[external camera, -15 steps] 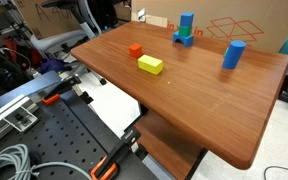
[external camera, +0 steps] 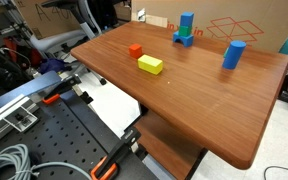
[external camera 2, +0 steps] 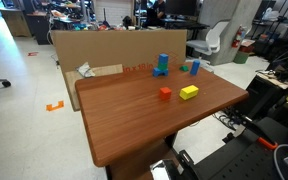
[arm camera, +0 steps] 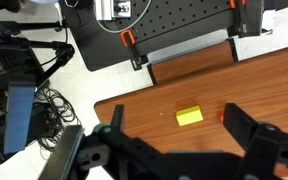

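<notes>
In the wrist view my gripper stands open, its two dark fingers wide apart, high above the wooden table. Below the gap lies a yellow block [arm camera: 189, 116], with a red block [arm camera: 223, 115] a short way to its right. From the side, the yellow block [external camera: 150, 65] and red block [external camera: 135, 50] rest apart on the tabletop. Farther back is a small stack [external camera: 185, 29] with a blue piece on top, green beneath and a blue base. A blue cylinder [external camera: 234, 55] stands upright by itself.
The wooden table [external camera: 209, 95] has broad bare areas around the pieces. A cardboard panel [external camera 2: 114, 48] rises along its back edge. The dark robot bench [external camera: 44, 140] stands apart, across a gap of floor.
</notes>
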